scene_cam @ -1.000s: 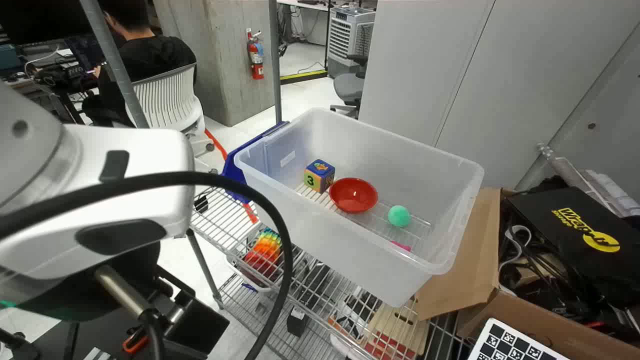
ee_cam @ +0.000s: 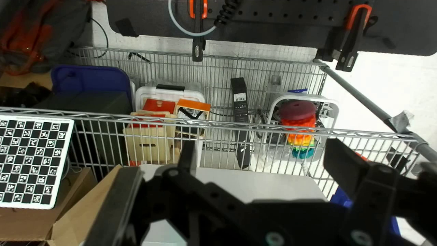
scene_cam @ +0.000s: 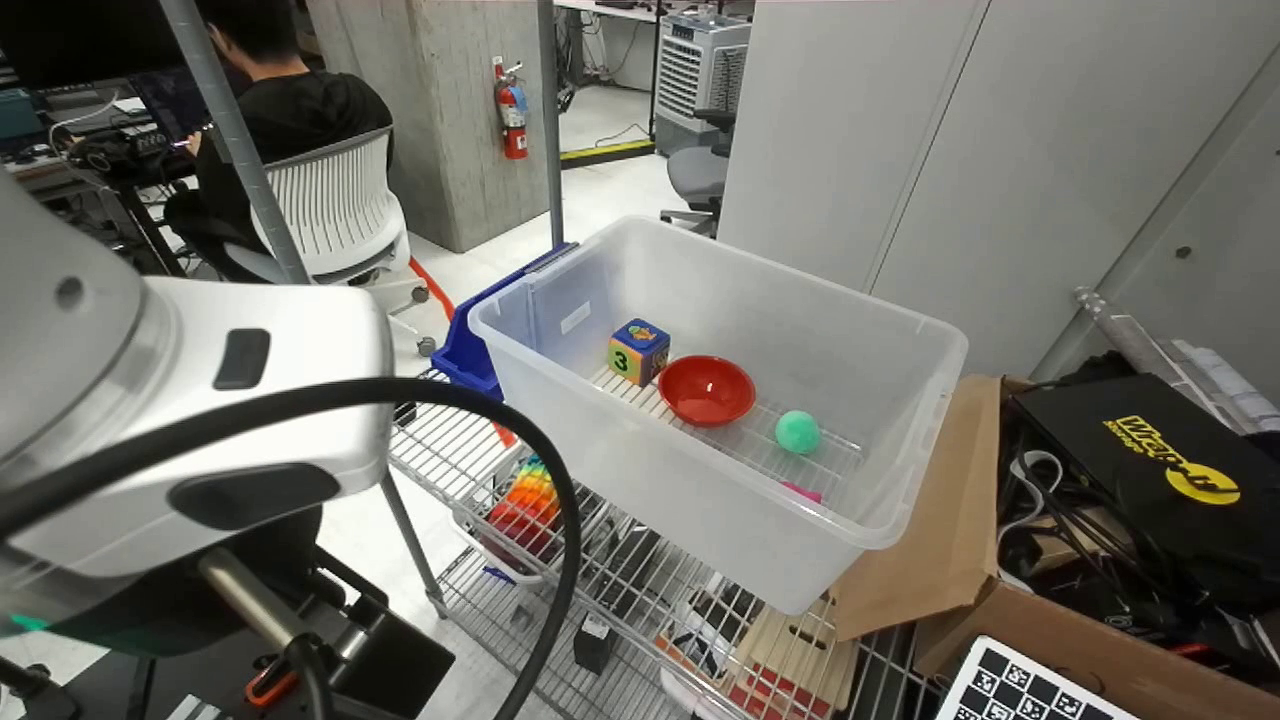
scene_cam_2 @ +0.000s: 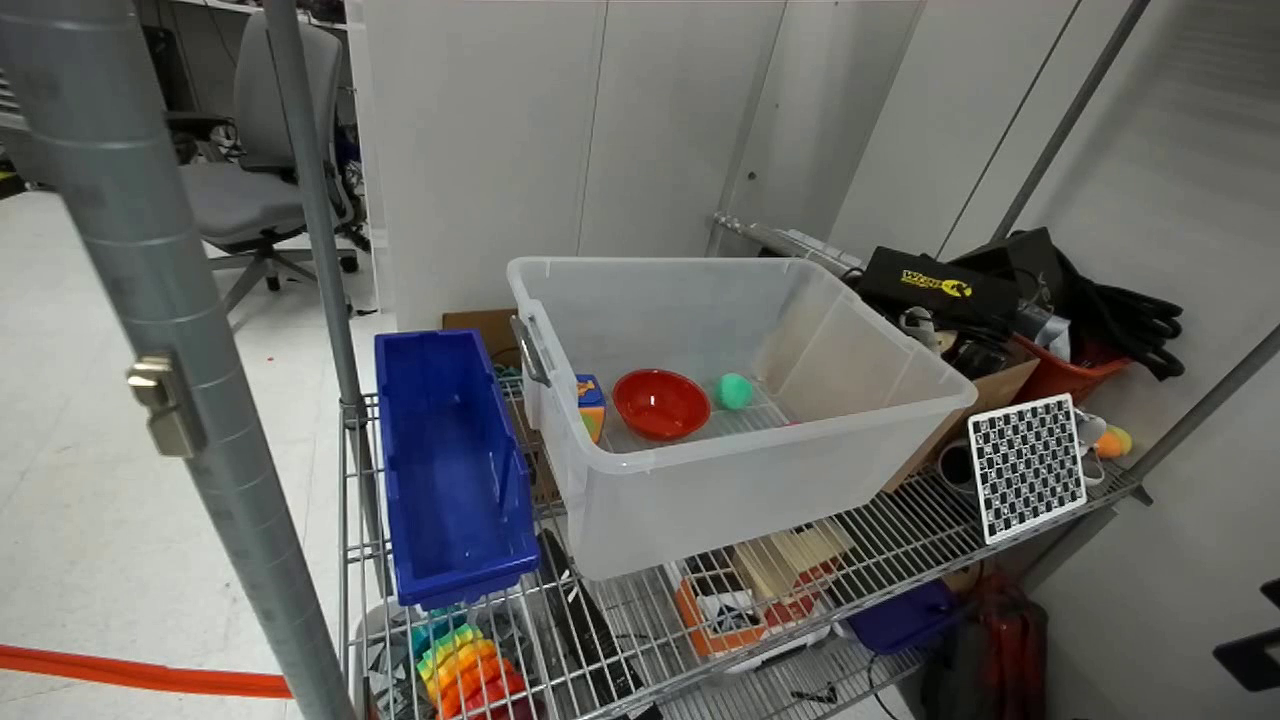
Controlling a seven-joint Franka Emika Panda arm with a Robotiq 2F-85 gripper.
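Note:
My gripper stands open in the wrist view, its two dark fingers wide apart with nothing held between them. It faces the shelf's front edge and the outside of a translucent bin (scene_cam: 684,498). Inside that bin, in exterior view 1, are a blue-and-orange number block (scene_cam: 639,352), a red bowl (scene_cam: 708,391), a green ball (scene_cam: 797,432) and a small pink piece (scene_cam: 801,492) partly hidden by the front wall. Bowl and block sit close together. The bowl looks empty. My gripper is apart from all of them.
Beside the bin, a blue tray (scene_cam_2: 450,468) stands empty on the wire shelf. On the other side are an open cardboard box (scene_cam: 924,516) of black gear and a checkered board (scene_cam_2: 1028,466). A grey post (scene_cam_2: 210,336) rises near the shelf.
The white arm and its black cable have shifted slightly down and to the right in exterior view 1. The bin and the things inside it have not moved.

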